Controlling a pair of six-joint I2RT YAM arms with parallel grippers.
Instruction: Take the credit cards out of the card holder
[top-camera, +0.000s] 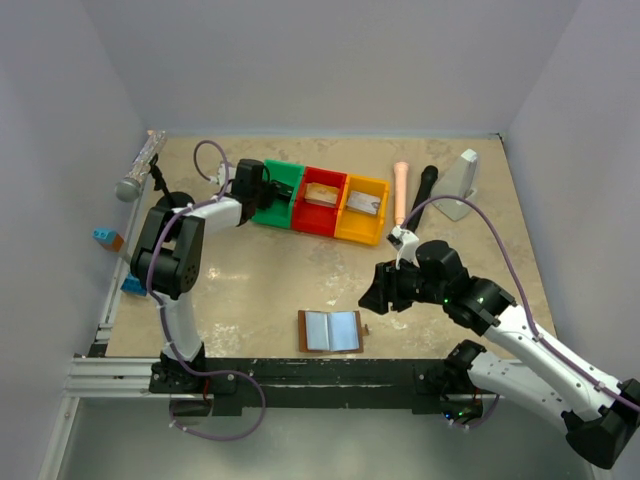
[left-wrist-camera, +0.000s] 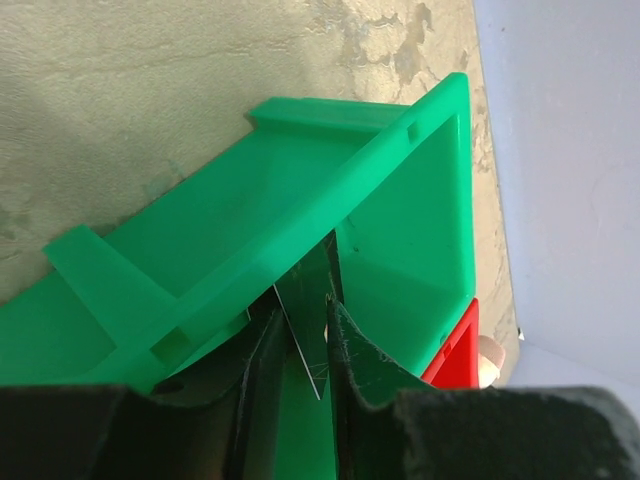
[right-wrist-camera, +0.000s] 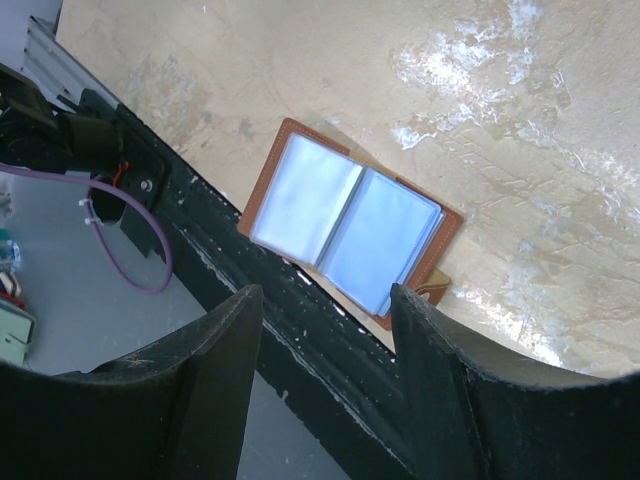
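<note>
A brown card holder (top-camera: 330, 331) lies opened flat near the table's front edge, a pale sleeve on each half. In the right wrist view the card holder (right-wrist-camera: 345, 222) shows its two sleeves and a small strap at one side. My right gripper, to the right of the holder in the top view, is open and empty. Over the green bin (left-wrist-camera: 400, 190) is my left gripper, its fingers apart. A dark, thin card-like piece (left-wrist-camera: 312, 290) with a light edge leans in that bin, showing in the gap between the fingertips.
Beside the green bin stand a red bin (top-camera: 309, 219) and a yellow bin (top-camera: 361, 227), each with an item inside. A pink rod (top-camera: 400, 190), a black rod (top-camera: 424, 193) and a white object (top-camera: 460, 180) lie to the right. Mid-table is clear.
</note>
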